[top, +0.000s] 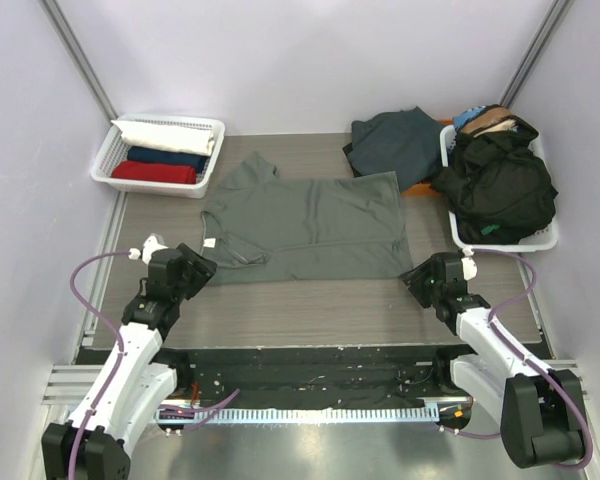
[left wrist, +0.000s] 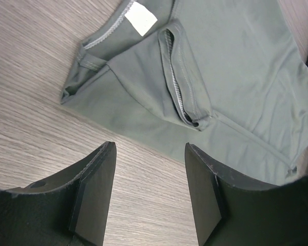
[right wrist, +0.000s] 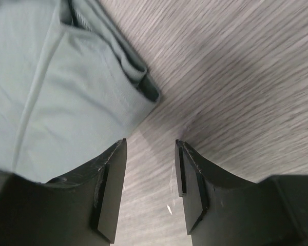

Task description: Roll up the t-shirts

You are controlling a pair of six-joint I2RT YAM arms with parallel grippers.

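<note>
A grey-green t-shirt lies spread on the wooden table, its lower edge folded up, with a white label at the left. My left gripper is at its lower-left corner; the left wrist view shows its fingers apart, nothing between them. My right gripper is just beside the lower-right corner, fingers apart over bare wood in the right wrist view, that corner just ahead of them.
A white basket at back left holds white, navy and red rolls. A basket of dark clothes and a dark folded cloth are at back right. The table front is clear.
</note>
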